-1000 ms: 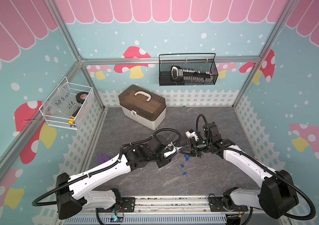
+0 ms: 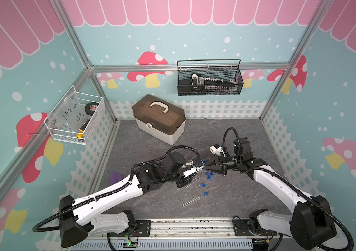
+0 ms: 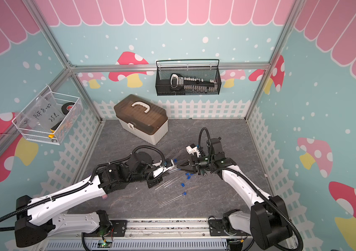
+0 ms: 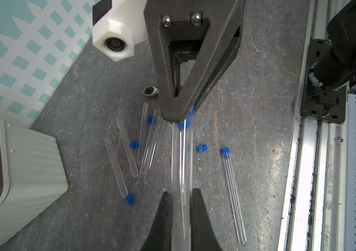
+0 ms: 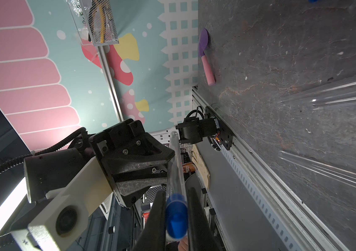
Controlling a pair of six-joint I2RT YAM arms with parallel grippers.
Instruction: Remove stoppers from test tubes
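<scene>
A clear test tube (image 4: 182,167) spans the space between my two grippers. Its blue stopper (image 5: 176,219) sits at the tube's end, where my right gripper is shut on it. The fingers of my left gripper stand on either side of the tube's body, close to its walls; whether they press on it cannot be told. On the table lie several tubes without stoppers (image 4: 116,167), loose blue stoppers (image 4: 202,148) scattered among them. Apart from these, one tube (image 4: 234,196) lies with a blue stopper (image 4: 225,151) in its end.
A brown-lidded toolbox (image 2: 159,119) stands at the back left. Wire baskets hang on the back wall (image 2: 210,79) and left wall (image 2: 75,119). A purple and pink spoon (image 5: 206,58) lies at the left. Bare table shows at the back right.
The two grippers are a little farther apart.
</scene>
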